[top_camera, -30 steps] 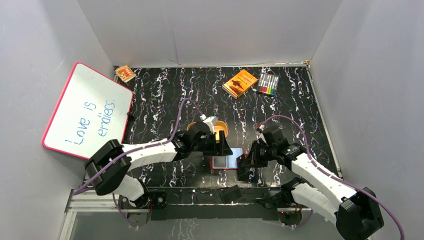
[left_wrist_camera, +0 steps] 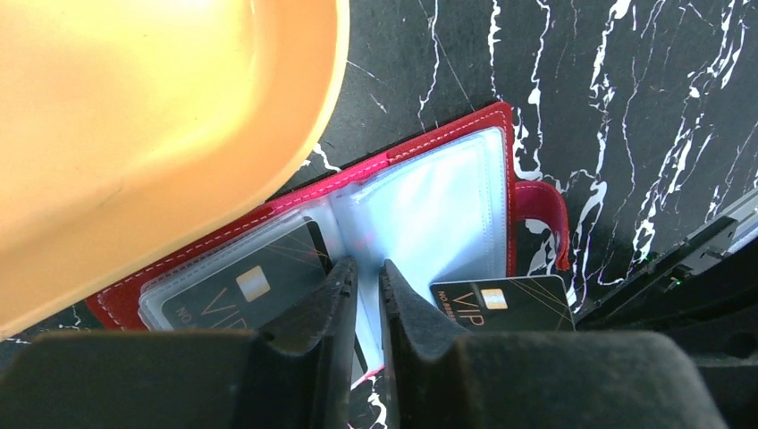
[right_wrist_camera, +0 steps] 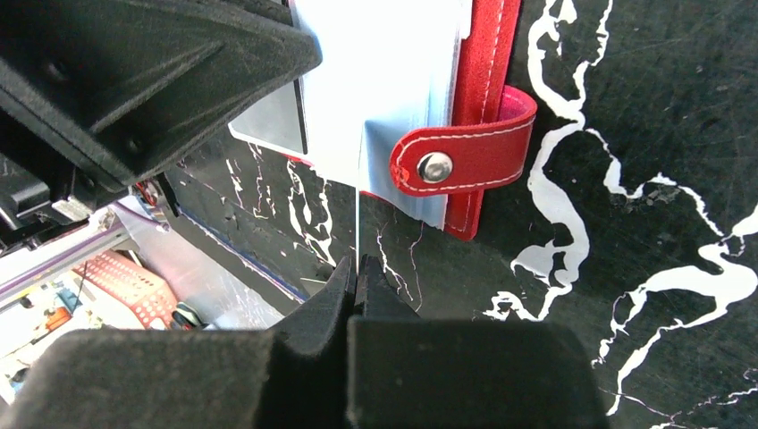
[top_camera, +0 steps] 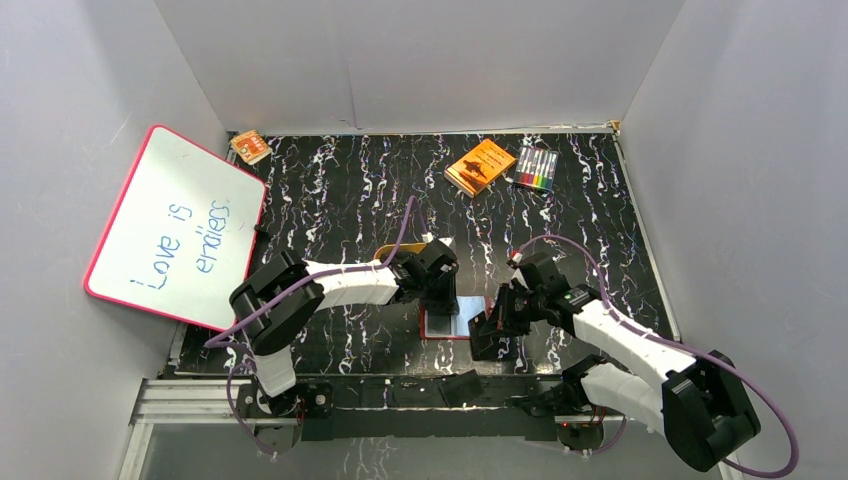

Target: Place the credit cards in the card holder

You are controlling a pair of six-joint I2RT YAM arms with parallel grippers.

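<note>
The red-edged card holder point(top_camera: 470, 308) lies open near the table's front. One black card point(left_wrist_camera: 255, 281) rests in its left clear pocket. A second black card is held over the lower right part of the pale right pocket; in the right wrist view it shows edge-on as a thin line. My right gripper is shut on that card. Above the holder's middle fold, my left gripper has its fingers slightly apart, with pale plastic showing through the narrow gap. Whether they touch the right pocket cannot be told.
An orange bowl point(left_wrist_camera: 179, 152) stands close behind and left of the holder, partly under the left arm. A red snap strap point(right_wrist_camera: 465, 156) sticks out on the holder's right. Books point(top_camera: 482, 165) and a pen set point(top_camera: 537, 168) lie far back. The table's middle right is free.
My left gripper has come forward and down over the holder, its fingers drawing closer together. My right gripper has shifted slightly left with the card; the holder stays put.
</note>
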